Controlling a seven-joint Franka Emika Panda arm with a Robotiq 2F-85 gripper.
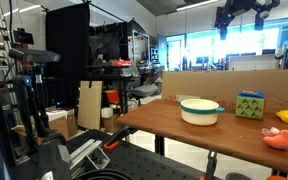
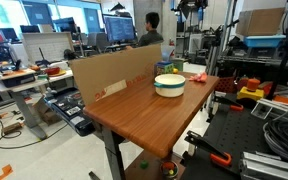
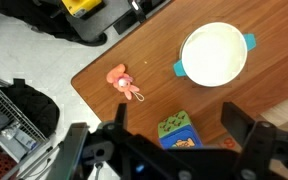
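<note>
My gripper (image 1: 241,30) hangs high above the table, its fingers apart and nothing between them. On the table stands a white bowl (image 1: 199,115) with a teal rim and handles; it looks empty in the wrist view, at the upper right. A green and blue box (image 1: 250,105) sits farther back and to the right, and shows between my spread fingers in the wrist view. Near the table's right side lies a pink toy (image 1: 279,138), seen from above as a small pink figure (image 3: 118,77) left of the bowl.
A yellow item (image 1: 287,117) lies at the back right of the table. A brown panel (image 1: 184,84) stands along the table's back edge. Much of the wooden table (image 2: 149,120) is bare. A person (image 2: 150,30) is in the background.
</note>
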